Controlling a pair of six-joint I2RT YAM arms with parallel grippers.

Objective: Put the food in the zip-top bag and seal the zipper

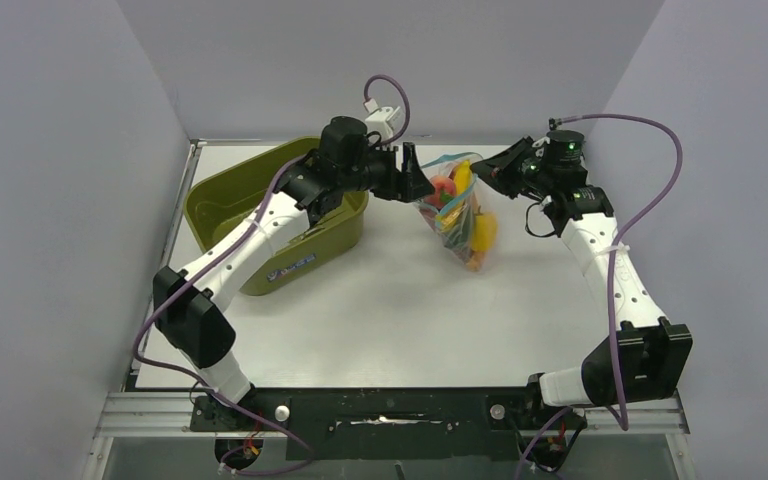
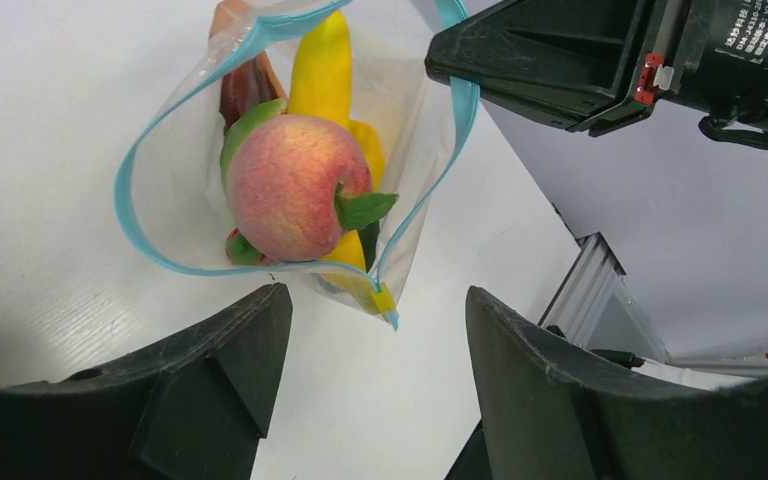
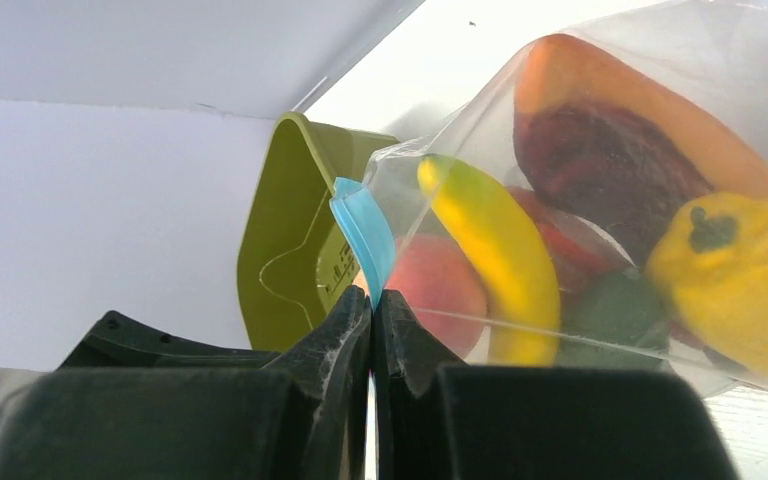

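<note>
A clear zip top bag with a blue zipper rim hangs from my right gripper, which is shut on the rim. Inside it lie a peach, a banana, a yellow pepper and other food. The bag's mouth gapes open toward my left gripper, whose fingers stand apart with nothing held between them. Just beyond those fingers the yellow zipper slider sits at the near corner of the rim, in line with the gap.
A green bin stands at the left of the white table, partly under my left arm. Its inside is mostly hidden. The table's front and middle are clear.
</note>
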